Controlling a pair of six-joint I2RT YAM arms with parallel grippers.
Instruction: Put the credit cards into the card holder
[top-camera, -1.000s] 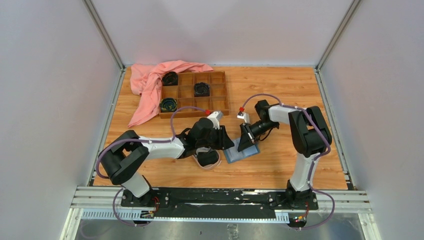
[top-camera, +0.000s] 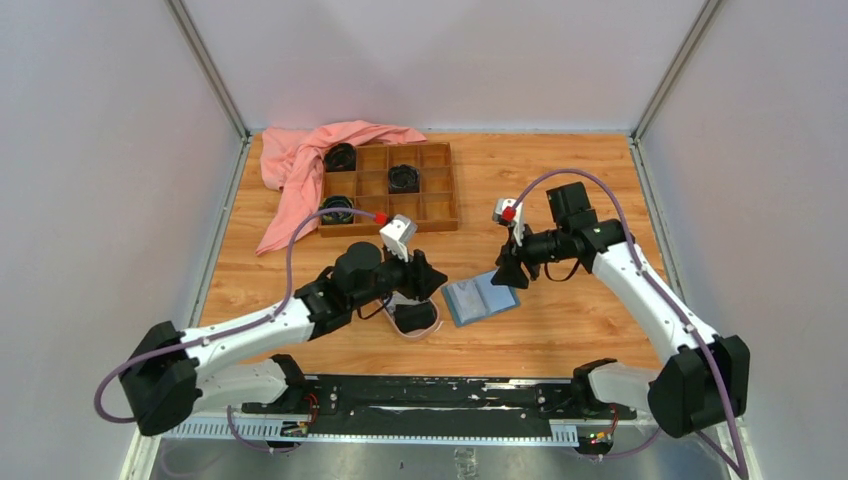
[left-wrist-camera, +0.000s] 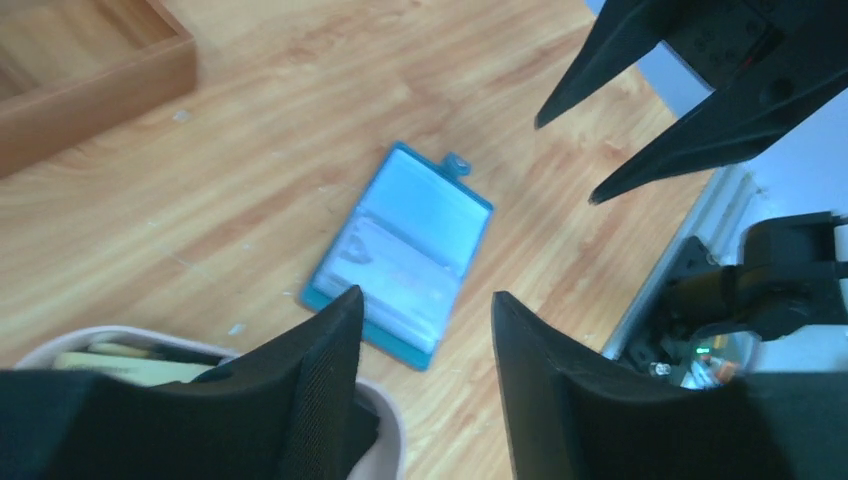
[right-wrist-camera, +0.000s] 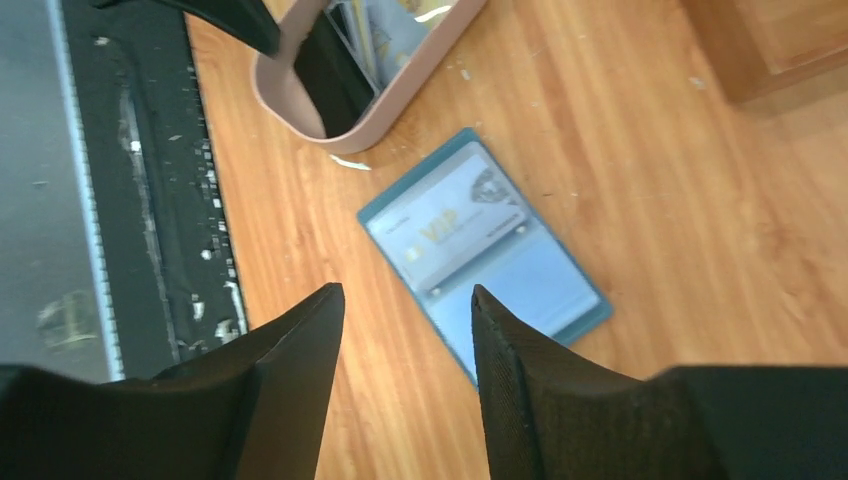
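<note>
On the table lies the blue card holder (top-camera: 505, 297), spread open and flat. A pale card (right-wrist-camera: 455, 215) marked VIP shows in one side of it in the right wrist view; the other half looks plain light blue. My left gripper (top-camera: 436, 280) is over the pale basket, left of the holder, with a clear gap between its fingers. At the holder's far right edge in the top view, my right gripper (top-camera: 513, 275) hangs above it, fingers (right-wrist-camera: 300, 370) apart. Neither gripper has anything between its fingers.
The basket (right-wrist-camera: 415, 88) holds a black item (right-wrist-camera: 335, 80) and some flat pieces resembling cards. Behind stands a wooden compartment box (top-camera: 438, 227) with several dark coiled items, a pink cloth (top-camera: 290, 190) beside it. Table right of the holder is bare.
Both grippers have drawn back from the holder: the left toward the left, the right up and to the right. More of the holder shows now, and it stays in place.
</note>
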